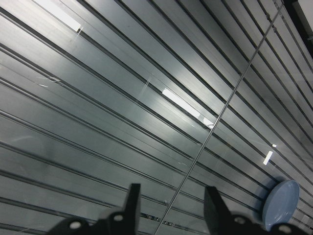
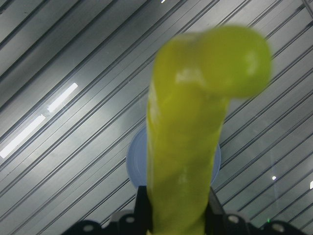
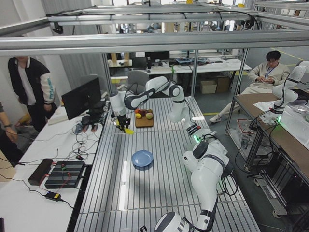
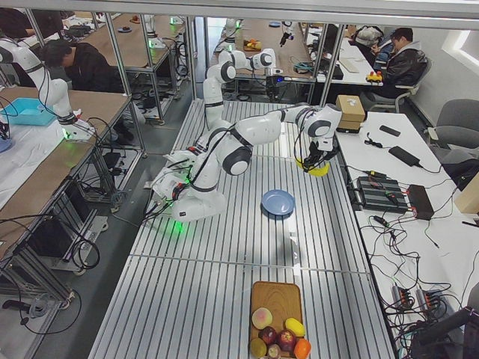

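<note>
A blue plate [image 3: 142, 158] [image 4: 278, 201] lies on the slatted metal table, also at the lower right of the left wrist view [image 1: 280, 204]. My right gripper is shut on a yellow banana-like object [image 2: 183, 127], held in the air above the table; in the right wrist view it hides part of the plate. My left gripper is open over bare table, with nothing between its fingers.
A wooden board [image 4: 275, 294] with assorted fruit lies at one end of the table. White side desks carry cables, power boxes and a monitor. The table around the plate is clear.
</note>
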